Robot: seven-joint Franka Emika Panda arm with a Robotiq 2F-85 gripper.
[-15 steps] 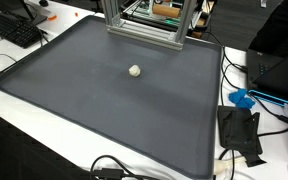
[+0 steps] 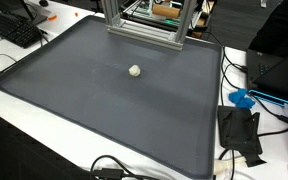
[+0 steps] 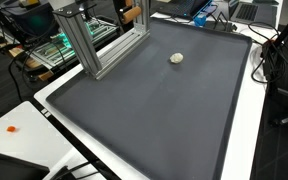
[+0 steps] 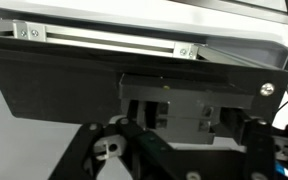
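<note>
A small pale, roundish object (image 2: pixel 135 71) rests on the grey mat (image 2: pixel 94 90), towards its back edge. The same pale object (image 3: pixel 177 58) shows in the second exterior view, with clear mat around it. At the bottom of the wrist view is my gripper, dark and partly lost in shadow. A dark panel (image 4: pixel 59 97) spans that view just beyond it. Whether anything is gripped between the fingers is too dark to make out. Neither exterior view shows the gripper clearly.
A metal frame (image 2: pixel 144 35) stands at the mat's back edge, with a wooden-coloured piece (image 2: pixel 166 10) behind it. To the right lie a blue item (image 2: pixel 241 98), a black item (image 2: pixel 240 132) and cables. A keyboard (image 2: pixel 14 28) is at the back left. Most of the mat is bare.
</note>
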